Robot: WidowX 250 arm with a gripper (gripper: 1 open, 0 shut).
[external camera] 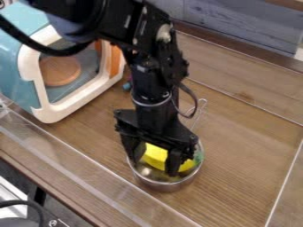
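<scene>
My black gripper [154,154] is open and reaches down into a steel pot [164,182] with a thin wire handle pointing to the back. A yellow banana-like piece [157,156] with a green end lies in the pot, between and under the fingers, which hide part of it.
A blue and white toy oven [53,108] with an orange-trimmed, open front stands at the back left. The wooden counter [249,151] is clear to the right. A wall runs along the back, and the counter's front edge is at the lower left.
</scene>
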